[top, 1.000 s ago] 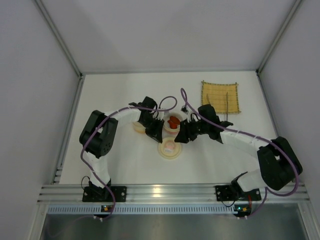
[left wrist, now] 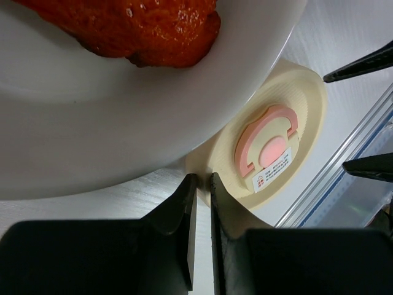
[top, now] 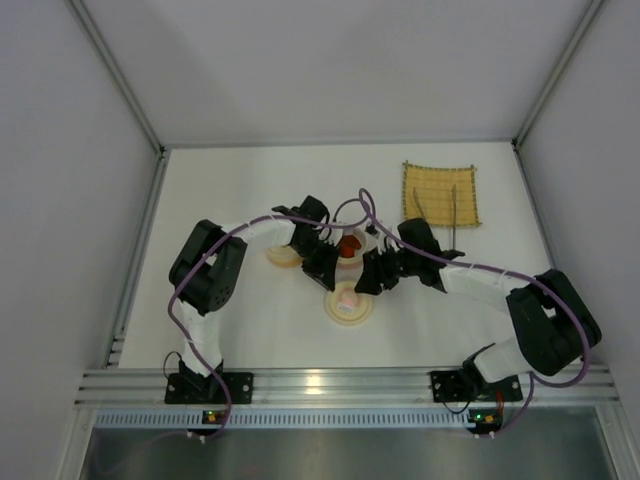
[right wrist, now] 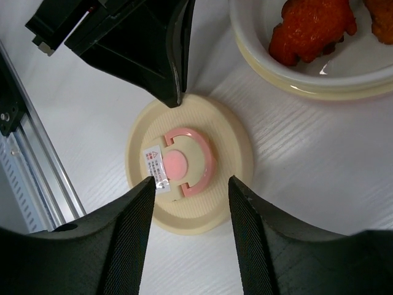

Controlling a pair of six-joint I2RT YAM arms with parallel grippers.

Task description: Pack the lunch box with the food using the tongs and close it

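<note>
A cream lid (top: pixel 348 312) with a pink latch lies near the table's front middle; the right wrist view shows it (right wrist: pixel 230 147) whole. Just behind it stands a white bowl (left wrist: pixel 141 135) with reddish fried chicken (left wrist: pixel 153 31). My left gripper is shut on the lid's rim at the bowl side. My right gripper is over the lid, fingers either side of the latch in that view and apart; whether they touch it is unclear.
A yellow bamboo mat (top: pixel 440 185) with utensils lies at the back right. Another cream round piece (top: pixel 280 258) is partly under the left arm. The left and front-left table is otherwise clear.
The lid has shifted slightly right and toward the front, with both grippers moving along in the same direction.
</note>
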